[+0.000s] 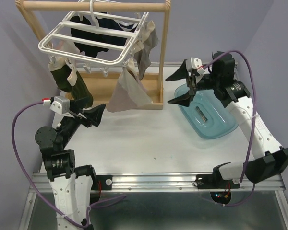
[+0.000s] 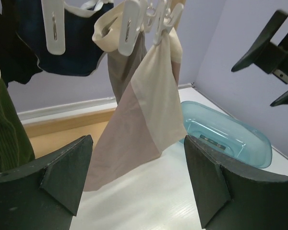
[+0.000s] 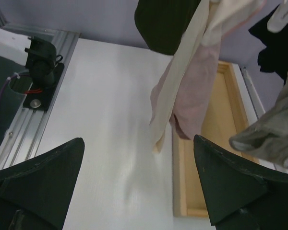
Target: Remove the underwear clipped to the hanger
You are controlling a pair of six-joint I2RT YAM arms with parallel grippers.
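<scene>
A pink-and-beige piece of underwear (image 1: pixel 129 91) hangs from the front right corner of the white hanger (image 1: pixel 93 61). In the left wrist view a white clip (image 2: pixel 159 36) pinches its top, and its lower part (image 2: pixel 129 134) hangs spread out. My left gripper (image 1: pixel 94 110) is open, left of that cloth, with nothing held. Farther right, my right gripper (image 1: pixel 169 90) stands open and empty, apart from the cloth. The right wrist view shows the same underwear (image 3: pixel 197 86) ahead, seen nearly edge-on. Grey underwear (image 1: pixel 145 52), black underwear (image 1: pixel 89 36) and dark green underwear (image 1: pixel 62 76) also hang there.
A wooden stand (image 1: pixel 164 48) carries the hanger, with its base (image 1: pixel 156 103) behind and below the cloths. At the right lies a blue bin (image 1: pixel 225 124) holding a small grey item (image 1: pixel 201 114). The white table (image 1: pixel 139 143) is clear in front.
</scene>
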